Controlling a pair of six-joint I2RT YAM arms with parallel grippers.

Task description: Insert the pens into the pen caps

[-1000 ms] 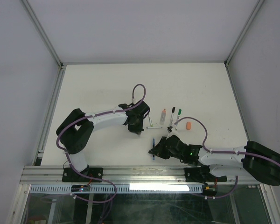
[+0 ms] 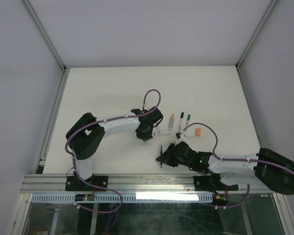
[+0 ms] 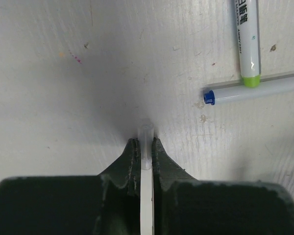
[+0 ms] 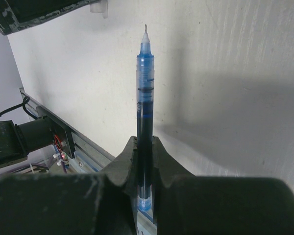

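My right gripper point(image 2: 162, 159) is shut on a blue pen point(image 4: 145, 122), held tip up the frame in the right wrist view. My left gripper is low over the table, its fingers close around a small translucent cap point(image 3: 146, 134); whether they grip it firmly is hard to tell. To its right in the left wrist view lie a white marker with a green end point(image 3: 247, 44) and another with a blue end point(image 3: 259, 91), crosswise, close together.
A bottle point(image 2: 171, 122), more markers point(image 2: 181, 119) and an orange block point(image 2: 198, 131) lie right of center on the white table point(image 2: 103, 88). The back of the table is clear.
My left arm has shifted slightly to the right over the last second. My right arm and the blue pen have stayed in place.
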